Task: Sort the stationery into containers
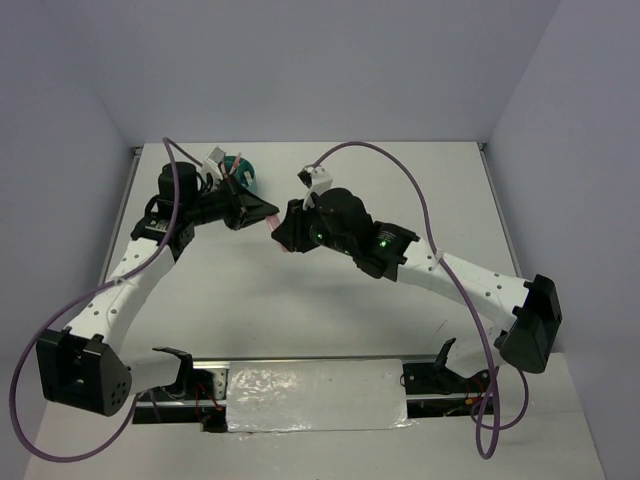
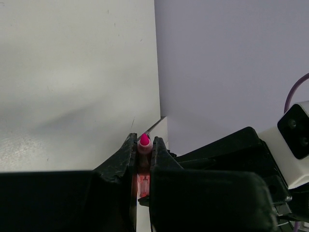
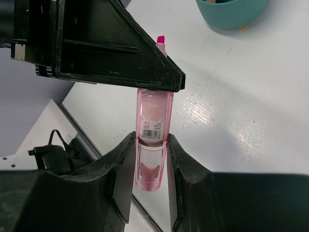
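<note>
A pink marker (image 3: 152, 111) with a magenta tip and a barcode label is held between both grippers above the table, near its middle in the top view. My left gripper is shut on it at the tip end. My right gripper is shut on its lower, clear-bottomed part. A teal container (image 3: 231, 17) stands on the table behind them, partly hidden by my left arm in the top view, with items in it.
The white table (image 1: 400, 180) is otherwise mostly clear, on the right and in front. Grey walls (image 1: 320, 70) bound it at back and sides.
</note>
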